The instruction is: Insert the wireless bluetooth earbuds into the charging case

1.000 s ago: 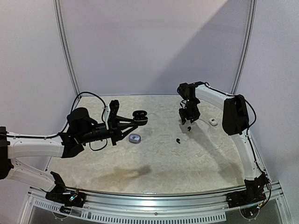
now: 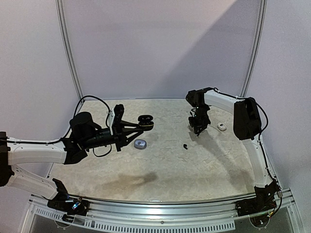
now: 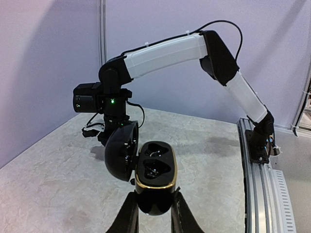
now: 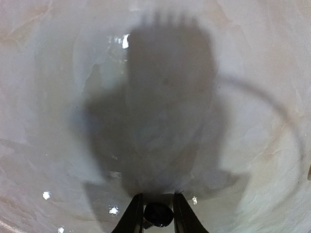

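Observation:
The black charging case (image 3: 156,167) is held up off the table with its lid open, my left gripper shut on its base; both slots look empty. In the top view this case (image 2: 146,123) hangs at centre-left. A black earbud (image 4: 158,215) lies between the fingertips of my right gripper, low at the table. Its fingers sit close on both sides of the earbud, and whether they grip it cannot be told. The second black earbud (image 2: 185,146) rests on the table, nearer the front.
A grey-blue rounded case (image 2: 140,144) lies on the table below the held case. A white case (image 2: 221,126) sits right of my right gripper. The table's front is clear.
My right gripper has come lower and slightly right, onto the far earbud, and its fingers have drawn closer together. The left arm and the held case have not moved.

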